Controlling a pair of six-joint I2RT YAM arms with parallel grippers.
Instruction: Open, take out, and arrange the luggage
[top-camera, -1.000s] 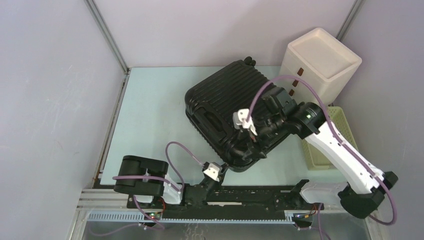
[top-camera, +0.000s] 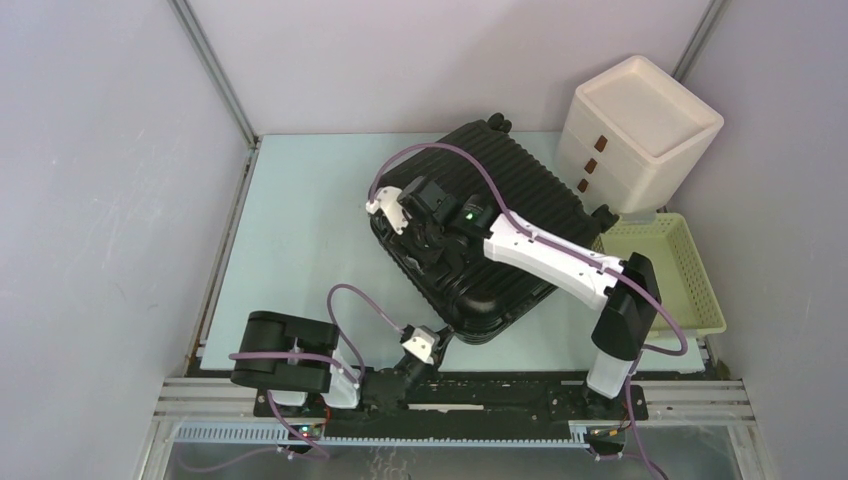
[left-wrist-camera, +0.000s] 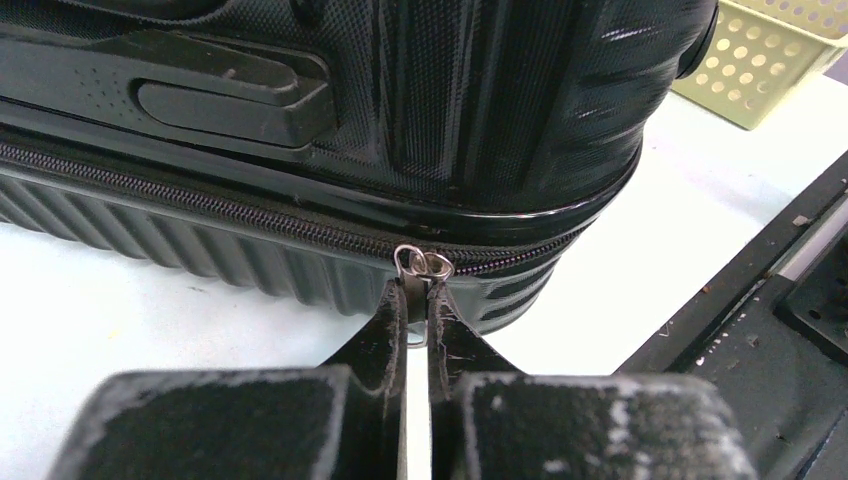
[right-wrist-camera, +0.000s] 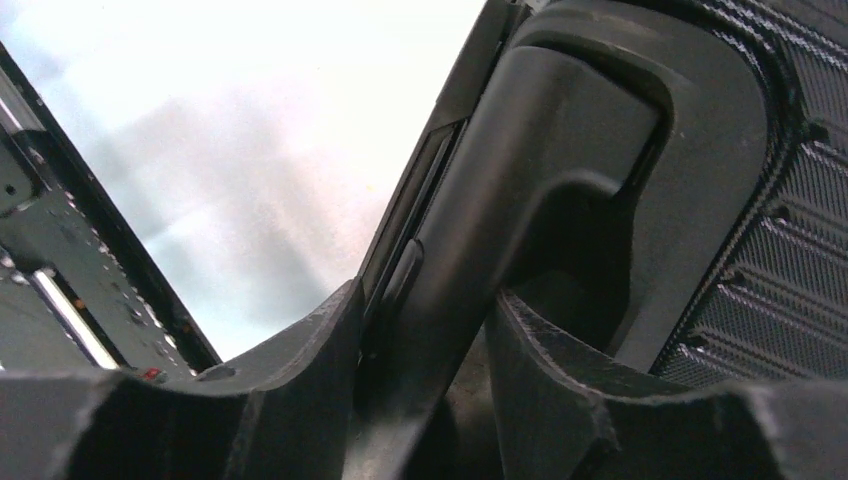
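Note:
The black ribbed suitcase (top-camera: 525, 190) lies closed and slanted on the pale table. In the left wrist view, metal zipper pulls (left-wrist-camera: 421, 262) stand at the suitcase's zipper (left-wrist-camera: 250, 212) near a rounded corner. My left gripper is shut on them, their rings showing above its fingertips. Over the suitcase's front side, my right gripper has its fingers part open on either side of the black carry handle (right-wrist-camera: 490, 200). The handle runs through the gap; whether both fingers touch it cannot be told. In the top view the right arm hides part of the suitcase.
A white drawer unit (top-camera: 650, 105) stands at the back right, close to the suitcase's wheels (top-camera: 604, 216). In front of it is a pale green basket (top-camera: 700, 280). The table's left part (top-camera: 300, 220) is clear.
My right arm has swung left across the suitcase, from its right front corner to the handle, and moved clearly down lately. The left gripper and the suitcase have stayed practically in place.

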